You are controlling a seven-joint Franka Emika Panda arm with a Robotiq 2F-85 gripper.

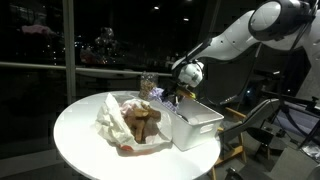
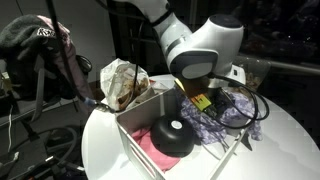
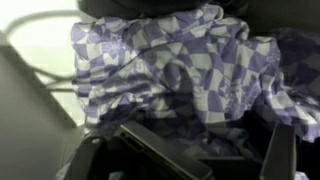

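A purple and white checkered cloth fills most of the wrist view, crumpled. My gripper stands open over it, fingers apart at the lower edge; whether they touch the cloth cannot be told. In exterior view 2 the cloth drapes across the far end of a white box, under the arm's hand. Inside the box lie a dark round object and something pink. The fingertips are largely hidden in both exterior views.
The box stands at the edge of a round white table. A crumpled white bag with something brown lies beside it, and a clear jar stands behind. Bare table shows at the front left.
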